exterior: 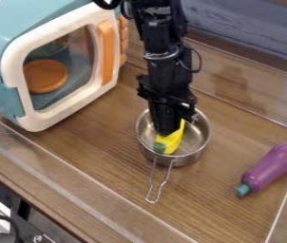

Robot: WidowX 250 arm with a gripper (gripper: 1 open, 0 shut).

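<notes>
My black gripper (169,116) reaches down into a steel pot (193,147) with a wire handle, just above a yellow object (166,143) with a green tip that lies inside. The gripper looks shut; its fingertips are dark and partly merged with the arm, and I cannot see anything held between them.
A toy microwave (32,104) with an orange plate inside stands at the left. A purple eggplant-like object (269,168) lies to the right. Bare wood surrounds the pot at the front, and a grey wall runs along the back right.
</notes>
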